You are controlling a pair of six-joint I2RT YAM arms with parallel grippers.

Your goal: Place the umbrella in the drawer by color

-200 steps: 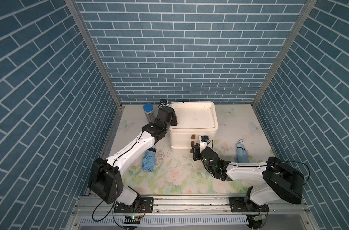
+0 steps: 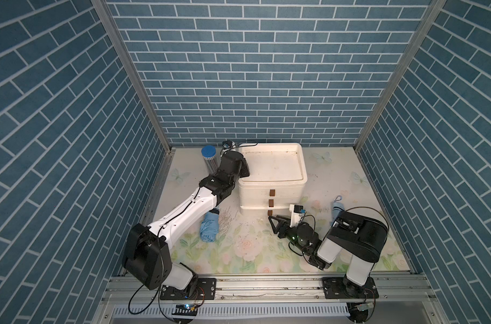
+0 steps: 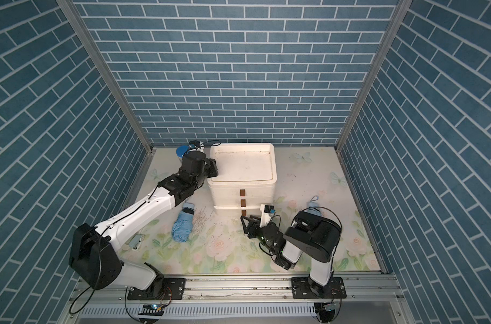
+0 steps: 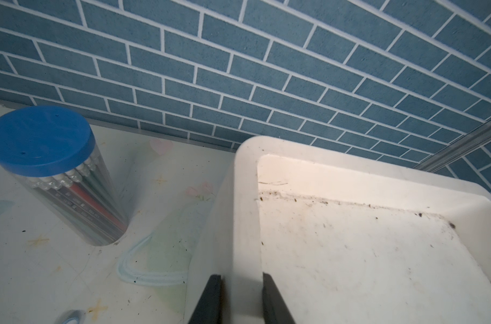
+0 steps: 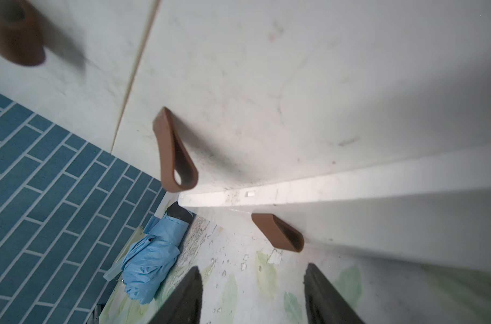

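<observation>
A white drawer unit (image 2: 272, 162) stands at the back centre, with brown pull loops (image 5: 175, 156) down its front. My left gripper is shut on the rim at the unit's top left. My right gripper stands open low before the front, just short of the lowest loop (image 5: 277, 235), nothing between its fingers. A folded blue umbrella (image 3: 182, 226) lies left of the unit; another blue umbrella (image 2: 337, 210) lies to the right, partly hidden by my right arm.
A clear tube of pencils with a blue lid (image 4: 45, 140) stands behind my left arm, left of the unit. The floral table (image 2: 245, 253) is clear in front centre. Tiled walls enclose the back and sides.
My right gripper has moved down and away from the middle loops; its elbow has swung inward over the right-hand umbrella. The left arm holds nearly still.
</observation>
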